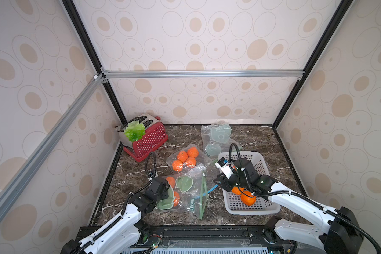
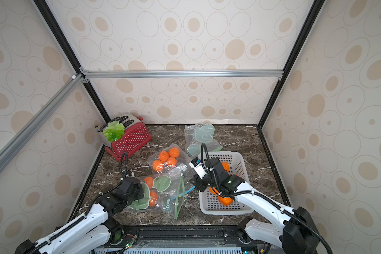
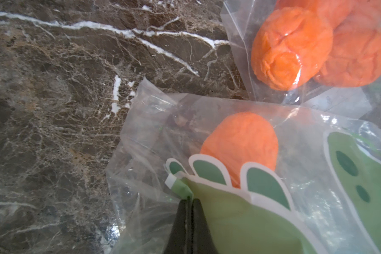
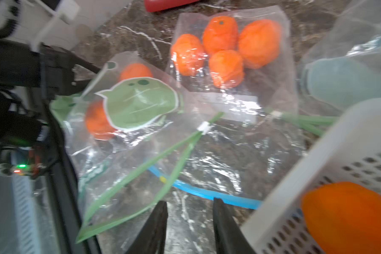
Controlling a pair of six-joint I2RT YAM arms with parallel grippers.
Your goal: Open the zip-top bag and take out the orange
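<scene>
Nearest the front, a clear zip top bag [image 1: 191, 204] with green printed shapes lies flat; its green-edged mouth gapes toward the basket. Inside it shows an orange [image 3: 243, 144] beside the green print, and another orange [image 4: 98, 118] lower down. My left gripper is shut at this bag's far end, with a bit of the green print at its tips; whether film is pinched is hard to tell. Between the bag's mouth and the basket hovers my right gripper, its fingers apart with nothing between them.
A white basket [image 1: 273, 207] holding several oranges stands right. Behind the front bag lies another clear bag [image 1: 188, 152] of oranges, and farther back a clear bag [image 1: 216, 133] with pale green print. At the back left is a red toaster [image 1: 150, 141] with a green leaf.
</scene>
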